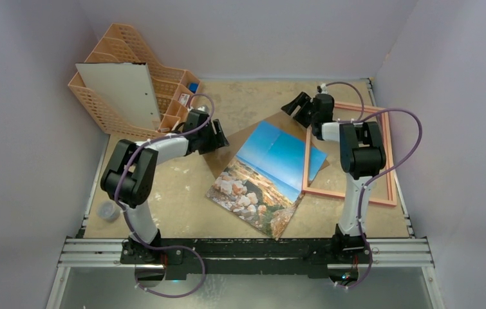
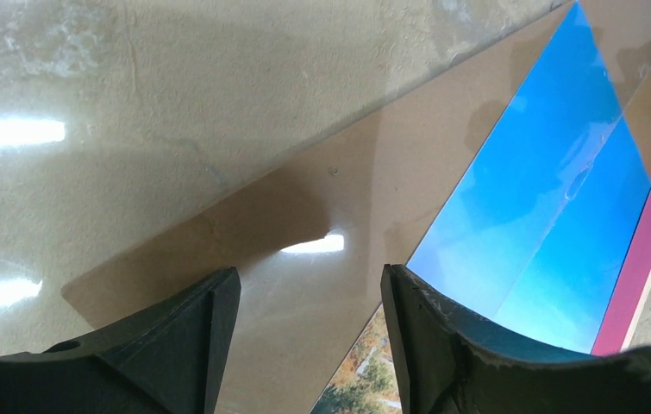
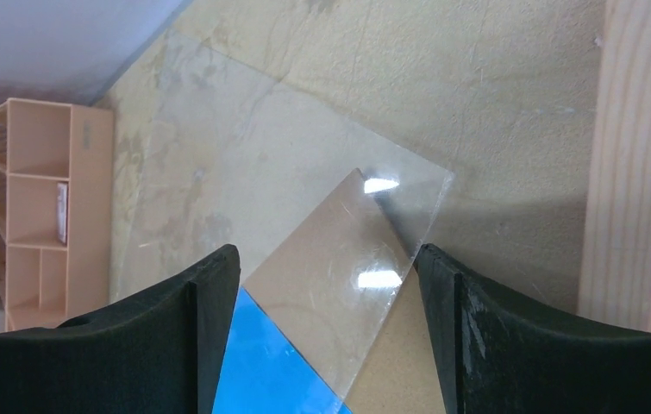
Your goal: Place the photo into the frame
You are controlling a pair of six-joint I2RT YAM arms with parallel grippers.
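The photo (image 1: 259,187), with blue sky and rocks, lies on a brown backing board (image 1: 227,154), its right side reaching under the wooden frame (image 1: 306,174). A clear sheet (image 3: 270,138) shows over the board's corner in the right wrist view. My left gripper (image 1: 217,136) is open above the board's left part, left of the photo, with nothing seen between its fingers. My right gripper (image 1: 298,109) is open at the board's back corner, beside the frame's left bar; the clear sheet and board corner lie between and below its fingers, not visibly held.
An orange organizer (image 1: 105,45) with a white board (image 1: 114,90) stands at the back left. A small clear round object (image 1: 108,211) lies front left. Bare table shows at the back middle and front left.
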